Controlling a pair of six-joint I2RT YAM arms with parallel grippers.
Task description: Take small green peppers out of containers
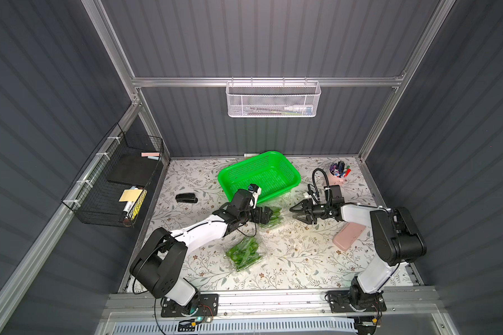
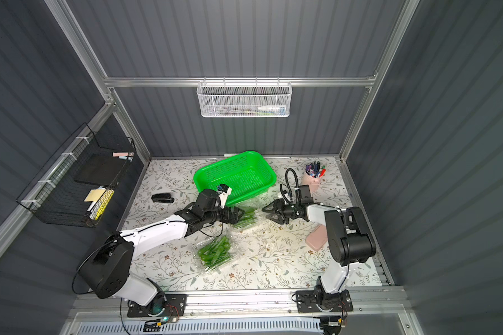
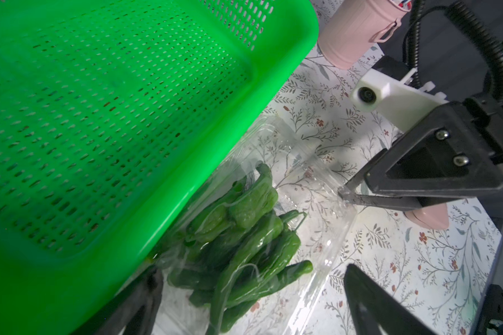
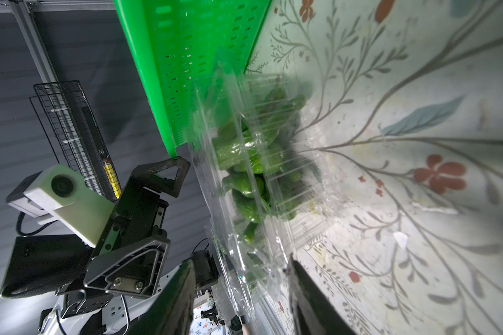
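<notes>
A clear plastic container [image 3: 324, 229] of small green peppers [image 3: 246, 245] lies against the front of the green basket [image 1: 258, 176]. My left gripper [image 1: 260, 215] is open above it, its fingers either side of the peppers in the left wrist view. My right gripper [image 1: 300, 212] is at the container's right side, part open, its fingertips at the clear wall; whether anything is between them is unclear. A second clear pack of peppers [image 1: 244, 254] lies nearer the front edge.
A pink pen cup [image 1: 336, 177] stands at the back right, a pink flat object [image 1: 349, 235] lies beside the right arm, and a black stapler [image 1: 186, 197] lies at the left. The front middle right of the table is clear.
</notes>
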